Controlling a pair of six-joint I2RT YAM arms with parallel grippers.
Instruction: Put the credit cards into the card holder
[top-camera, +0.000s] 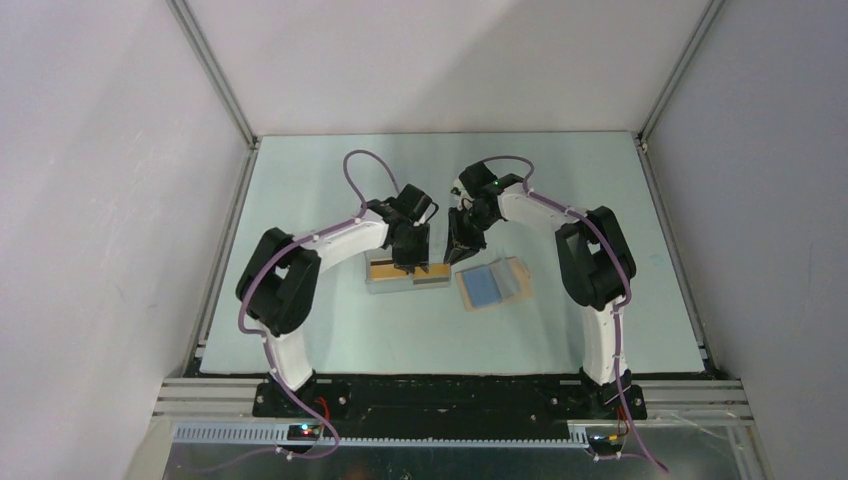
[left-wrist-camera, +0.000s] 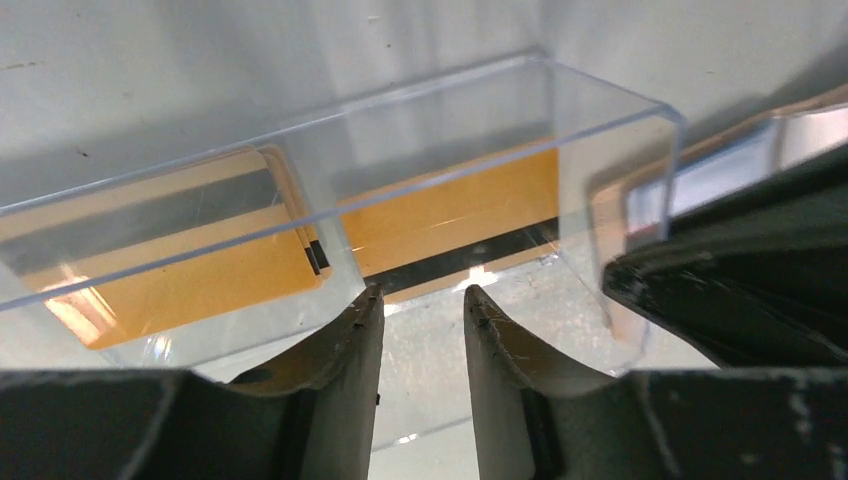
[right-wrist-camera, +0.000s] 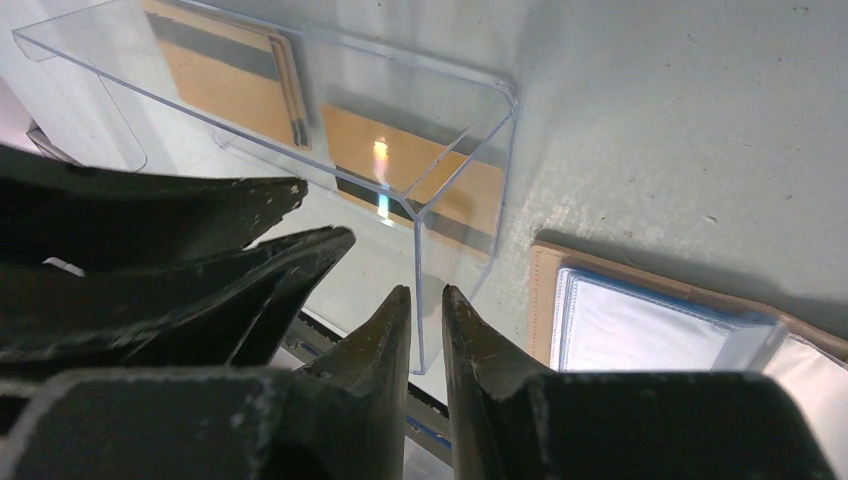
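Note:
The clear card holder (top-camera: 385, 285) lies mid-table, gold cards (left-wrist-camera: 170, 290) in its left compartment and another gold card (left-wrist-camera: 440, 220) in the right one, all with dark stripes. My left gripper is open over the holder, its fingertips near the right compartment, nothing between them. My right gripper is shut at the holder's right end wall, apparently pinching that clear wall. The holder's edge rises between those fingertips in the right wrist view.
A tan board with blue and white card-like items (top-camera: 482, 287) lies just right of the holder. The two grippers are very close together. The table is clear at the front and along both sides.

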